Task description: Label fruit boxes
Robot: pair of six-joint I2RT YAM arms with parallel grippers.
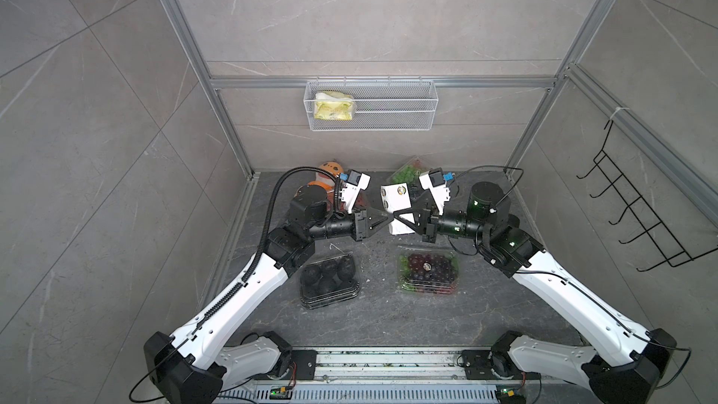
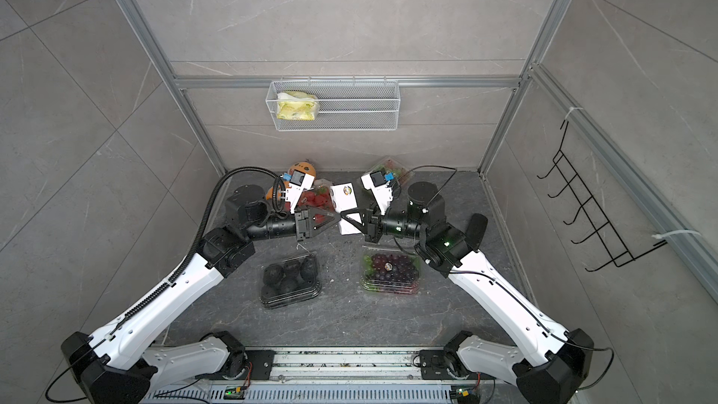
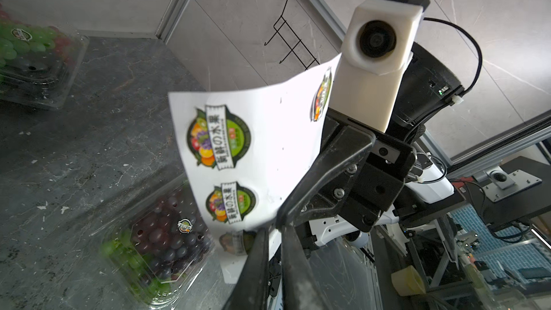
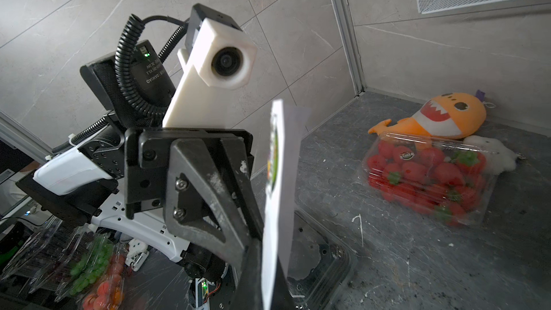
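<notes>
My right gripper is shut on a white sheet (image 3: 269,132) of round fruit stickers, which stands up curled above the table. Facing it, the left gripper has its fingers slightly apart at the sheet's lower edge; whether a sticker touches them is unclear. A clear box of dark fruit (image 1: 329,280) sits front left, with no sticker discernible on its lid. The box of red and green grapes (image 1: 427,269), front right, bears a round sticker. Stickers also show on the strawberry box (image 4: 427,178) and the green grape box (image 3: 34,69) behind.
An orange plush toy (image 4: 453,114) lies against the back, beside the strawberries. On the back wall hangs a wire basket (image 1: 396,104) with a yellow packet (image 1: 333,105); a black hook rack (image 1: 635,202) hangs on the right wall. The front of the table is bare between the two boxes.
</notes>
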